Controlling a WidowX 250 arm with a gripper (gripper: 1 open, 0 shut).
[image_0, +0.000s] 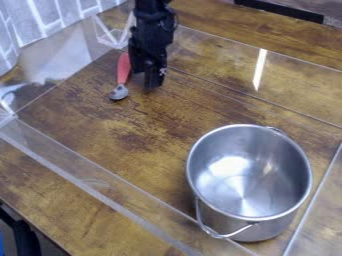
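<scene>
My black gripper (150, 72) is low over the wooden floor of the clear-walled enclosure at the back left, just right of a red-handled utensil (123, 70) with a small metal head. The utensil stands tilted beside it; whether the fingers touch or hold it I cannot tell, and the finger state is unclear. A large steel pot (249, 175) with a wire handle stands at the front right.
Clear plastic walls (54, 160) edge the work area on the left and front. The wooden middle of the area (154, 135) is free.
</scene>
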